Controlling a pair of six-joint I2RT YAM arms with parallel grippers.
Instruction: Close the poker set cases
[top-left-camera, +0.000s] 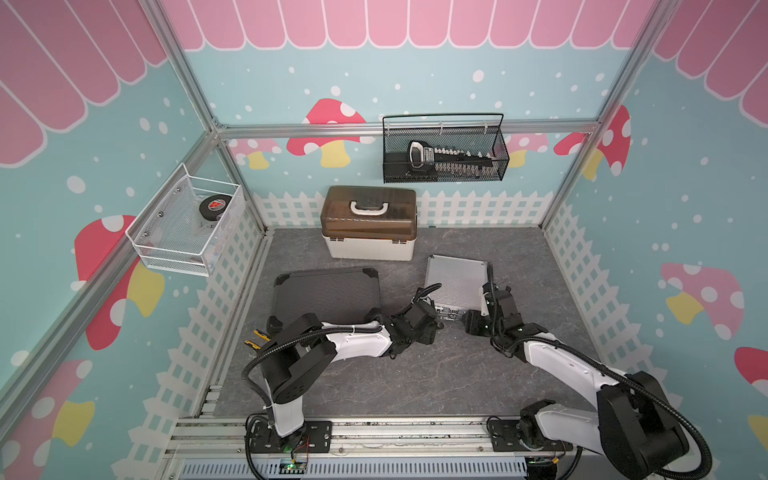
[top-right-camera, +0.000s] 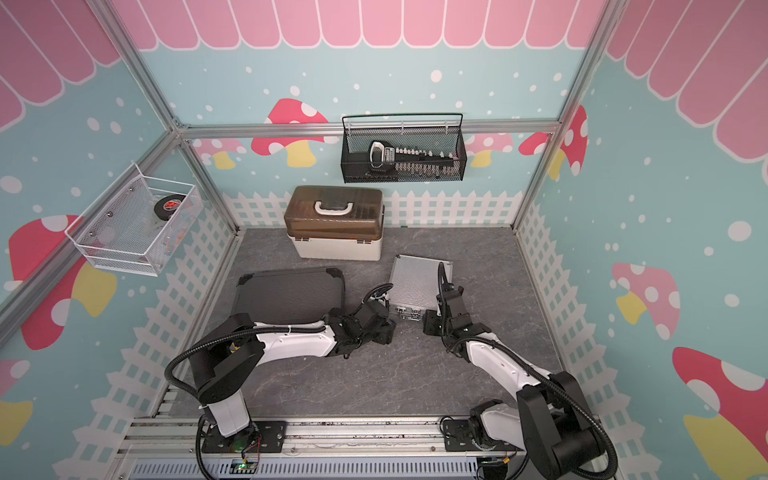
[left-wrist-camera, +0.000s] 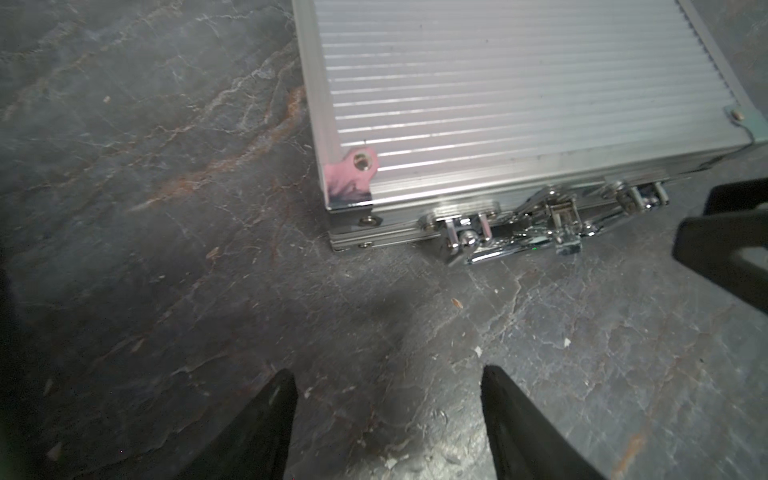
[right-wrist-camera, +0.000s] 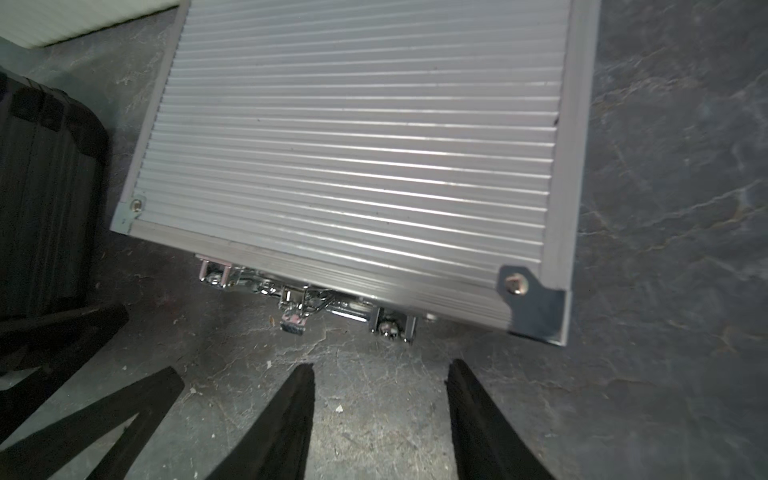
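Observation:
The silver ribbed case (top-left-camera: 457, 276) lies flat on the grey floor, its lid down. In the left wrist view a narrow seam runs along its front edge, and its metal latches (left-wrist-camera: 552, 220) and handle stick out in front. My left gripper is open before the case's left front corner, with only floor between its fingers. By the right front corner, my right gripper has its fingers apart and nothing between them. Whether the latches are fastened cannot be told. The black case (top-left-camera: 328, 296) lies lid down at the left, partly hidden by my left arm.
A brown and white toolbox (top-left-camera: 369, 224) stands against the back wall. Yellow-handled pliers (top-left-camera: 254, 344) lie left of the black case. A black wire basket (top-left-camera: 445, 164) hangs at the back, a white one (top-left-camera: 188, 232) at the left. The front floor is clear.

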